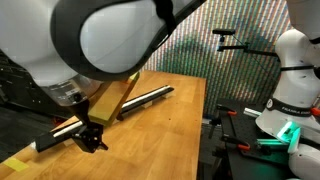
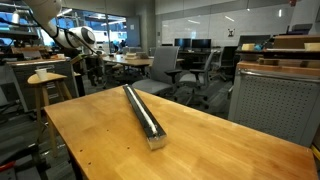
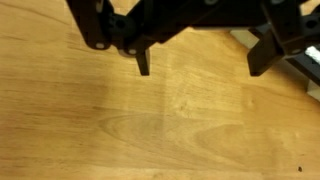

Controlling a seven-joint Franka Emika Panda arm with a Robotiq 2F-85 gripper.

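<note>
My gripper (image 1: 93, 144) hangs well above the wooden table (image 1: 150, 150) at the left in exterior view 1. A tan panel (image 1: 113, 101) sits at my wrist. In the wrist view, the gripper is open, its two dark fingers wide apart, with only bare wood between them. A long dark bar with a pale strip (image 2: 143, 113) lies on the table in exterior view 2. Part of that bar (image 3: 306, 62) shows at the wrist view's upper right, beyond one finger. In exterior view 1, my arm hides its middle.
Around the bar, the tabletop (image 2: 220, 140) is broadly clear. A wooden stool (image 2: 42, 90) stands at the left edge in exterior view 2. Office chairs (image 2: 165, 68) and a grey cabinet (image 2: 275, 100) stand beyond the table. The robot's base (image 1: 292, 90) is at the right in exterior view 1.
</note>
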